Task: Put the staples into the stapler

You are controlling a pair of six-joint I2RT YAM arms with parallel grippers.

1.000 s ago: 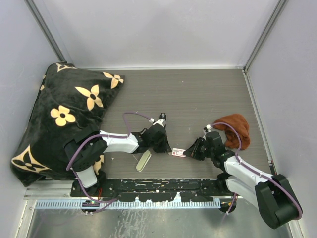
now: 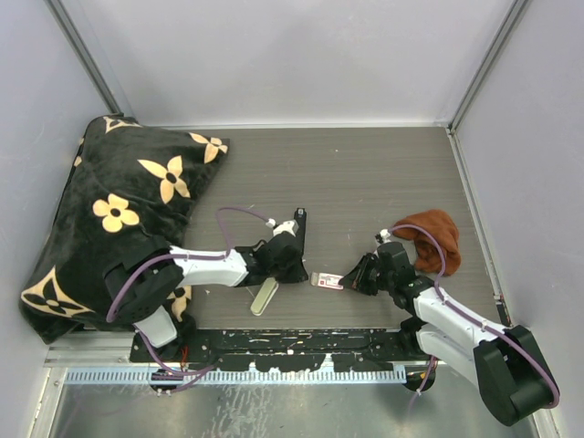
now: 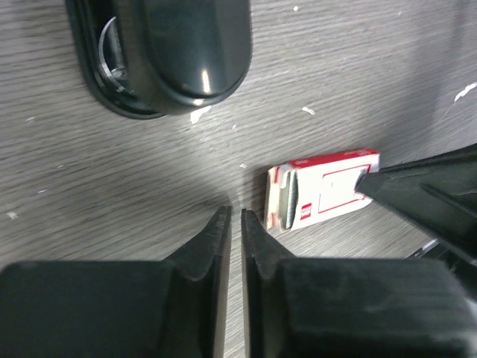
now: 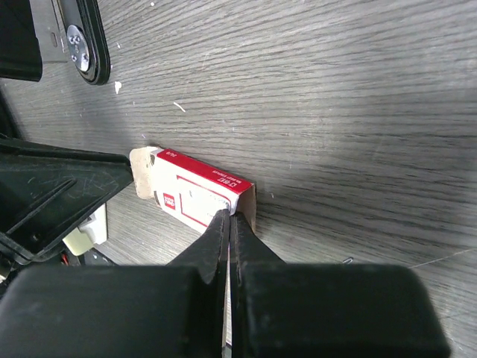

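Note:
A small red-and-white staple box (image 2: 328, 280) lies on the table between the two arms. My right gripper is shut on the end of the box (image 4: 195, 192) nearest it. The opposite end of the box (image 3: 320, 186) has its flap open, and grey staples show inside in the left wrist view. Beside that open end, my left gripper has a narrow gap between its fingertips, with nothing in it. The black stapler (image 3: 190, 48) lies beyond the left fingers; the top view shows part of it (image 2: 301, 217) behind the left gripper.
A cream, elongated object (image 2: 264, 297) lies below the left gripper. A brown cloth (image 2: 436, 239) sits behind the right arm, and a dark flowered cushion (image 2: 109, 173) fills the left side. The table's far middle (image 2: 365, 173) is clear.
My left gripper has drawn back a little to the left, away from the box's open end. The right gripper and box have stayed about where they were.

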